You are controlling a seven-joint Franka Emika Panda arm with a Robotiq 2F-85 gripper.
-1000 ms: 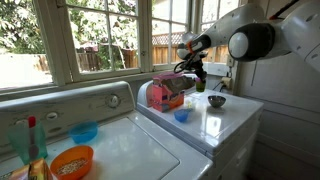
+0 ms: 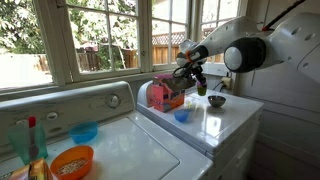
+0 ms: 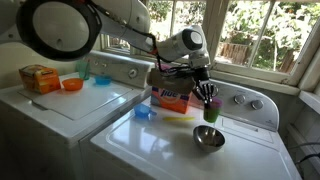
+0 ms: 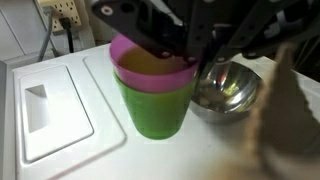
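A green cup with a pink cup nested in its mouth fills the middle of the wrist view. My gripper is shut on the stacked cups at their rim; its fingertips are partly hidden there. In exterior view 2 the green cup hangs upright below the gripper, close behind a metal bowl. The same green cup is small in exterior view 1, over the far white machine. Whether its base touches the top is hard to tell.
On the far machine stand a red box, a blue cup and a yellow item. The near machine holds an orange bowl and a blue bowl. Clear white surface lies around the metal bowl.
The gripper and cups have sunk very slightly over the last second. The other objects stay where they were.
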